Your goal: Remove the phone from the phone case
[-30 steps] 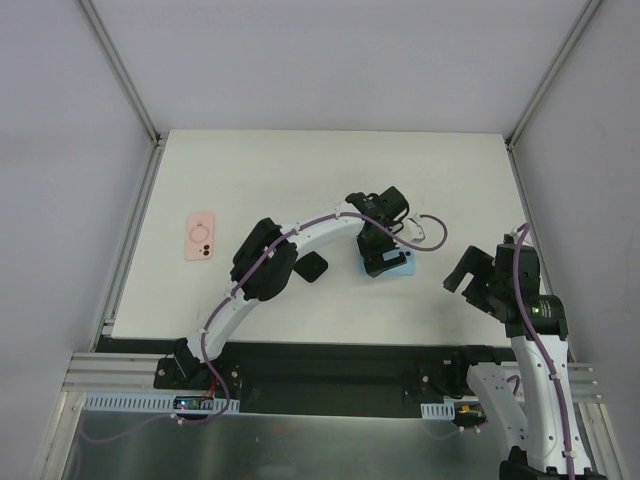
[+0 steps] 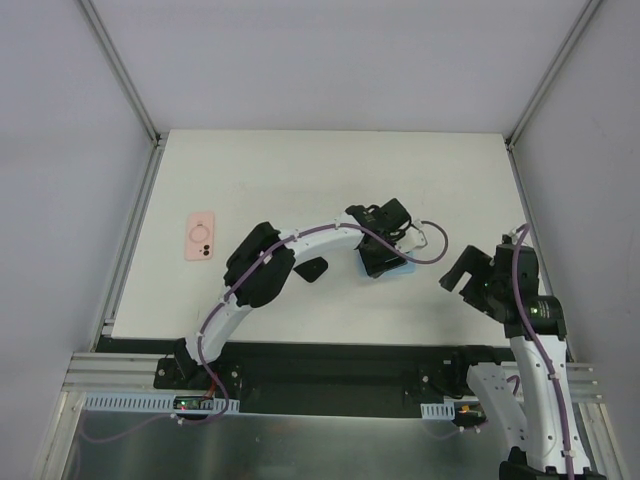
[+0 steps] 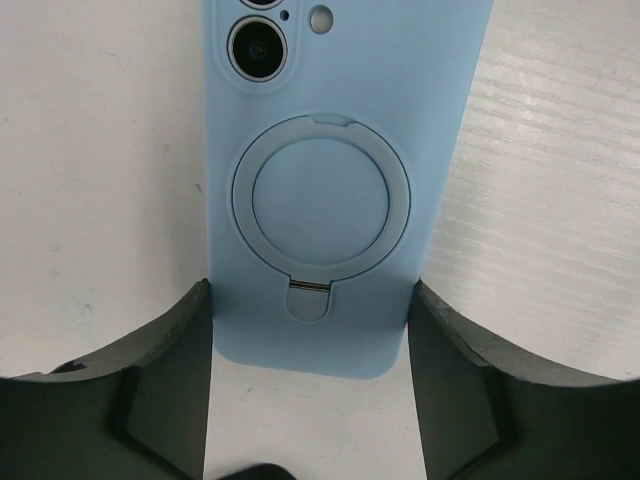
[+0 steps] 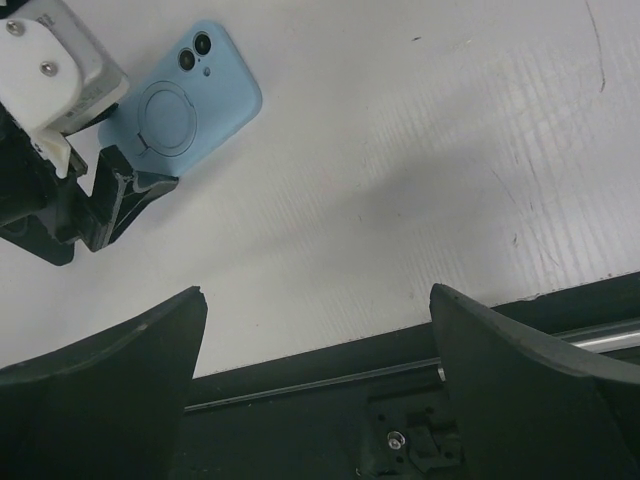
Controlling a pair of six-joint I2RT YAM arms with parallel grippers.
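Observation:
A light blue phone case with a ring on its back and camera lenses showing lies on the white table, also visible in the right wrist view (image 4: 215, 110). My left gripper is over its lower end, fingertips at both long edges; whether they press on it is unclear. In the top view the left arm covers most of the case (image 2: 400, 270). My right gripper (image 2: 458, 278) stands open over the table's right side, nothing between its fingers.
A pink phone or case (image 2: 199, 236) lies at the table's left. A small black object (image 2: 311, 269) lies left of the blue case. The right of the table (image 4: 450, 180) and its back are clear; a dark rail runs along the front edge.
The left gripper has shifted slightly over the blue case. The right gripper has edged slightly left.

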